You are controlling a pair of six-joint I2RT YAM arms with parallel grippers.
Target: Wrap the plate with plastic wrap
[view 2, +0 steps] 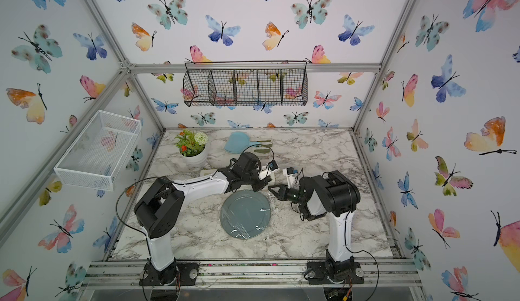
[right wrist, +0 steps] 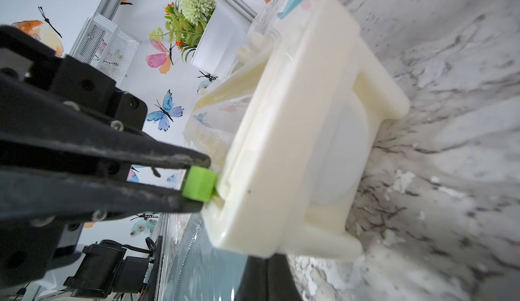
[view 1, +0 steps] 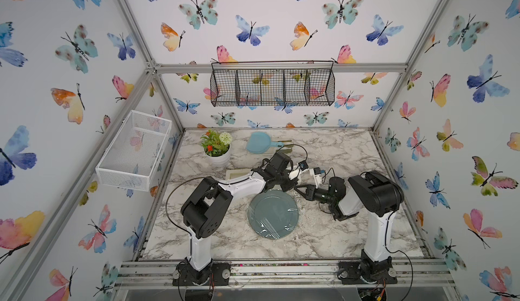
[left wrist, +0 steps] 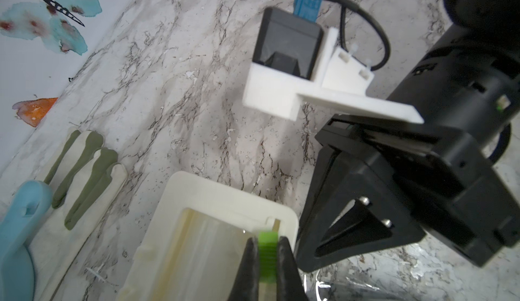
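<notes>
A blue-grey plate (view 1: 272, 214) lies mid-table, its surface crossed by shiny creased clear film. Behind it sits the cream wrap dispenser (right wrist: 292, 122), mostly covered by my left arm from above. My left gripper is shut on the small green slider (right wrist: 199, 184) at the dispenser's end, one finger on either side. Right beside that end, my right gripper is shut, with nothing visible between its fingers. In the left wrist view, the right fingers (left wrist: 346, 230) stand next to the dispenser's corner, close to clear film on the table.
A potted plant (view 1: 216, 148) stands at the back left. Behind the dispenser lie a light blue utensil (view 1: 259, 142) and green-and-cream handled tools (left wrist: 89, 187). A wire basket (view 1: 272, 87) hangs on the back wall, a white one (view 1: 135, 149) at left. The table's right rear is clear.
</notes>
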